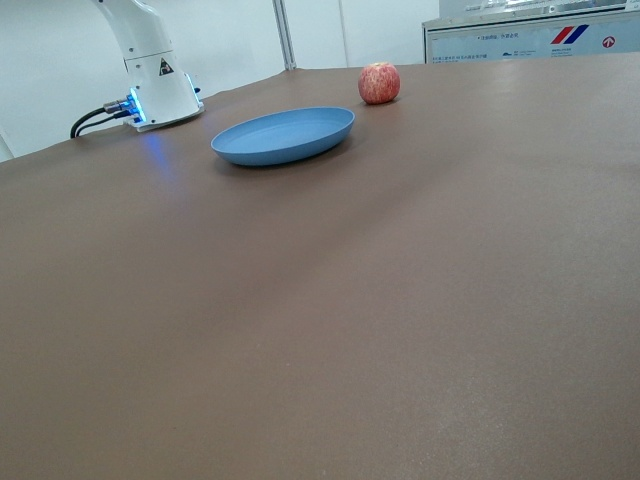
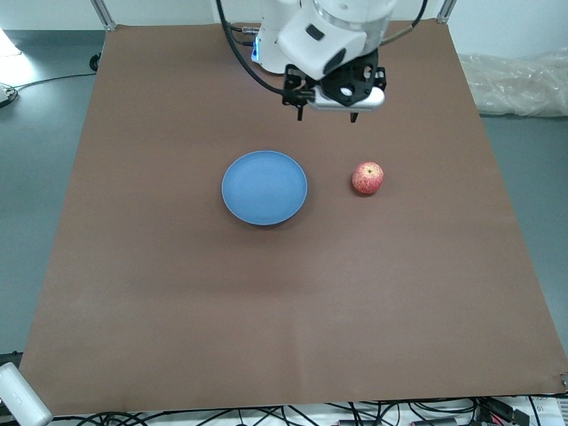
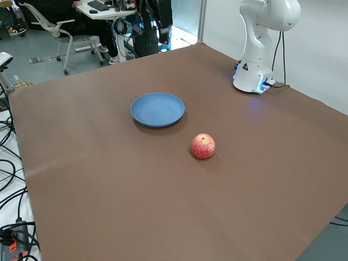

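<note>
A blue plate [image 2: 264, 187] lies on the brown table, also visible as a shallow dish [image 1: 282, 136] in the top view and [image 3: 157, 110] in the right view. A red apple [image 2: 367, 177] rests beside it, apart from the plate. My gripper [image 2: 327, 115] is high at the back of the table in the left view, above and behind the plate and apple, its two dark fingers spread apart with nothing visible between them. It is out of frame in the other views.
The brown table [image 2: 284, 302] is otherwise clear. The robot base [image 3: 252, 76] stands at the back edge. Cables and equipment line the front edge; a chair and desk are beyond the table.
</note>
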